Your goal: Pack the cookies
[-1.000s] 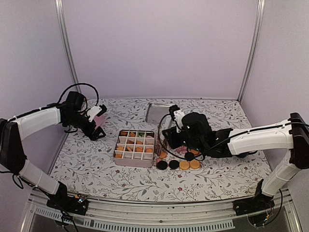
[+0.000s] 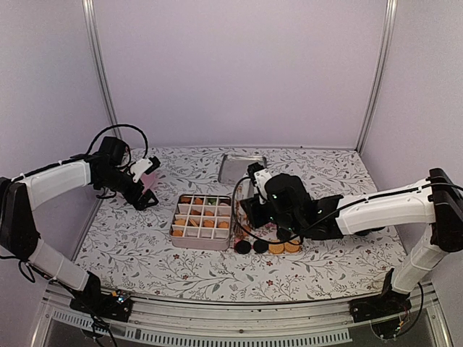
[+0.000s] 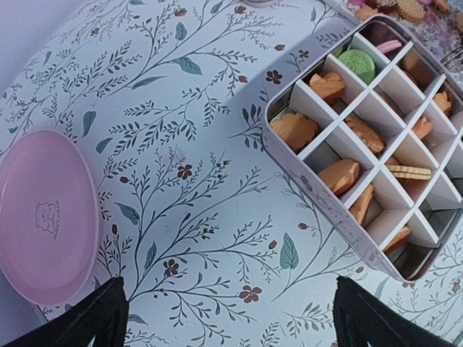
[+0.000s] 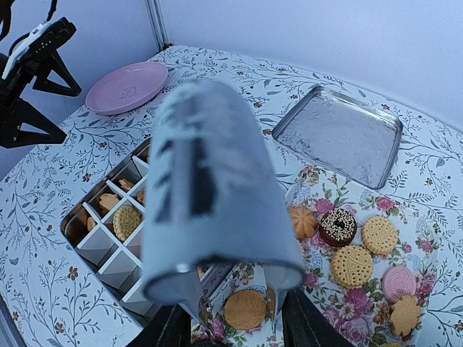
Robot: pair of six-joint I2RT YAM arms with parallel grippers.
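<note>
The compartment box [image 2: 201,242] holds cookies in many cells, seen also in the left wrist view [image 3: 289,166]. My right gripper hangs over the floral mat beside the box's right side, open, with a pale, blurred tool-like piece [image 4: 210,181] filling the view above it. Below, a round cookie [image 4: 244,309] shows between the fingertips. Loose cookies, including a sprinkled chocolate one [image 4: 337,228] and a pink one [image 4: 398,282], lie on the mat [image 4: 322,184]. My left gripper stands open over bare table, left of the box.
A pink plate [image 3: 47,217] lies at the left, and a silver tray [image 4: 338,130] at the back. Dark and yellow round cookies [image 2: 276,247] lie near the box's front right. The table's front and left middle are clear.
My right gripper has shifted slightly toward the box, to the left in the top view. The left arm has not moved.
</note>
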